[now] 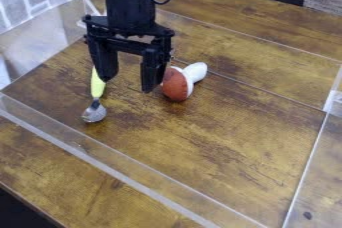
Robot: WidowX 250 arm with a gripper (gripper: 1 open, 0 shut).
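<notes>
My black arm and gripper [130, 72] hang over the upper middle of the wooden table, fingers pointing down; whether they are open or shut I cannot tell. A ladle or spoon with a pale yellow handle [98, 84] and a round silver end [94, 113] lies to the left, partly behind the gripper. To the right sits a toy mushroom with a red rounded cap and a white stem.
The wooden table [241, 152] is otherwise clear across the front and right. Transparent side panels or edges run along the left and right, and a dark edge shows at the upper right.
</notes>
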